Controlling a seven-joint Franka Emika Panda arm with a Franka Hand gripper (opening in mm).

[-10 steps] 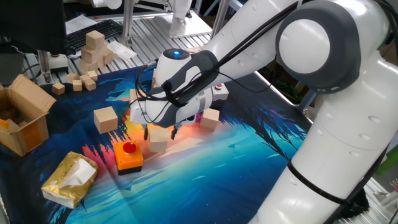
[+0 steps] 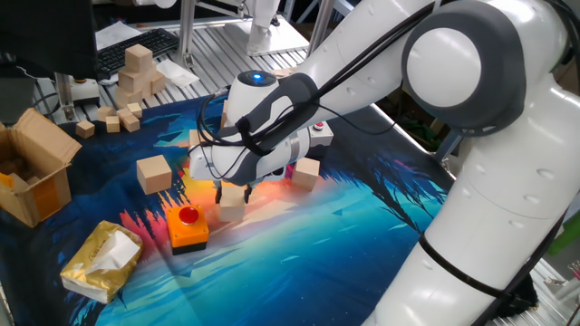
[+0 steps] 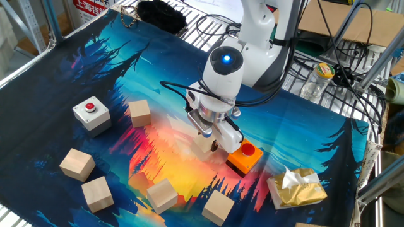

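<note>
My gripper (image 2: 233, 194) reaches down over a pale wooden block (image 2: 232, 210), one dark finger against each side, shut on it. The block appears to rest on the colourful mat, just right of the orange box with a red button (image 2: 188, 228) in exterior view 1. In exterior view 2 the same block (image 3: 202, 147) is partly hidden by the gripper, and the orange button box (image 3: 245, 157) stands close beside it.
Loose wooden blocks lie around, including one (image 2: 154, 175) to the left and another (image 2: 305, 174) to the right. A grey-white button box (image 3: 92, 115), a gold tissue pack (image 2: 102, 262) and an open cardboard box (image 2: 41, 172) stand about. The mat's front right is clear in exterior view 1.
The gripper's fingers have moved inward from a wider gap onto the block's sides. The arm and the other objects look unmoved.
</note>
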